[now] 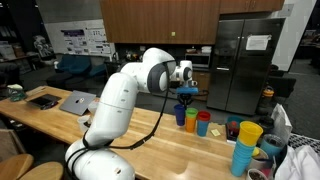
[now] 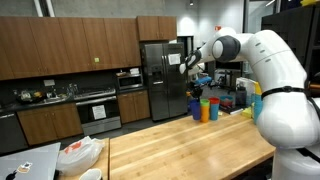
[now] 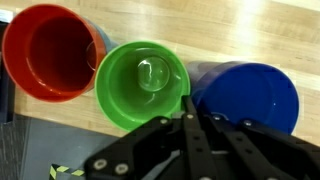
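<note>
A blue cup (image 3: 255,95) stands upright at the right of the wrist view, its near-left rim between the fingers of my gripper, which is shut on it. Close beside it is a green cup (image 3: 125,85), seen from above with its inside empty. The red cup (image 3: 40,55) sits left of the green one. From the first exterior view, the blue cup (image 1: 180,115), the green cup with orange below it (image 1: 190,120) and the red cup (image 1: 203,124) form a row at the wooden table. Whether the blue cup's base touches the table cannot be told.
More stacked cups, yellow over blue (image 1: 244,150), stand nearer on the right, with a white cloth (image 1: 300,160) beyond. A laptop (image 1: 78,102) lies at the left. The wooden table (image 1: 165,155) in front of the row is clear.
</note>
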